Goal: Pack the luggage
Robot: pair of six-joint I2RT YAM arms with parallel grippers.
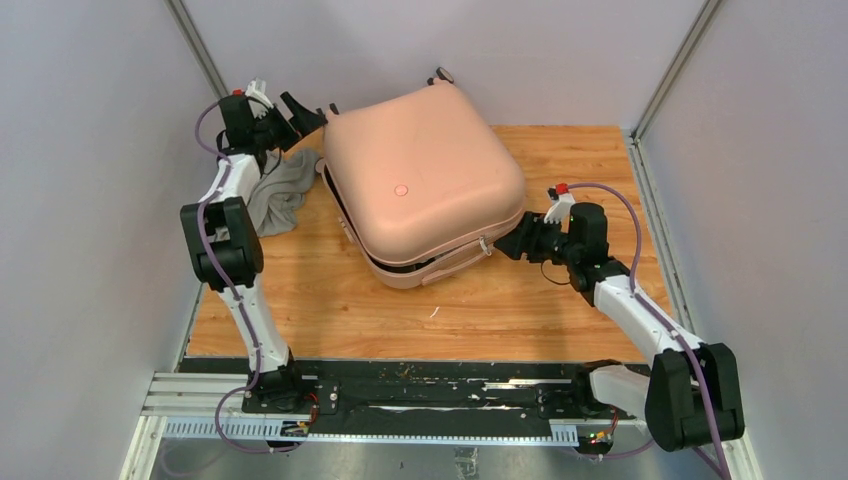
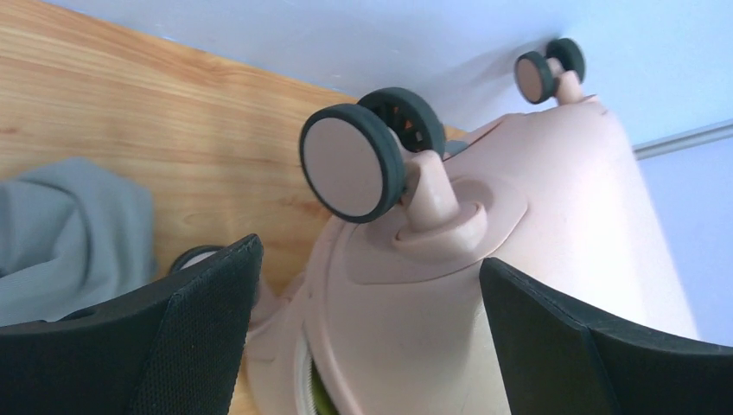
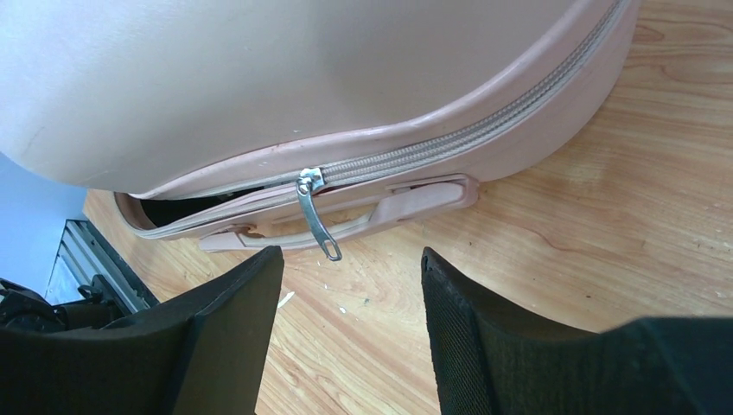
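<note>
The pink suitcase [image 1: 420, 170] lies on the wooden table, lid slightly gaping along the zipper at its front-left. My left gripper [image 1: 305, 118] is at its back-left corner, open [image 2: 369, 294], beside a caster wheel [image 2: 341, 160] with pink shell between and beyond its fingers. My right gripper [image 1: 515, 238] is open at the front-right corner; in the right wrist view the zipper pull [image 3: 316, 220] hangs above and between its fingers, beside the carry handle [image 3: 415, 199].
A grey cloth [image 1: 275, 195] lies left of the suitcase. Bare wood is free at the front and right of the table [image 1: 440, 330]. Walls stand close behind and at both sides.
</note>
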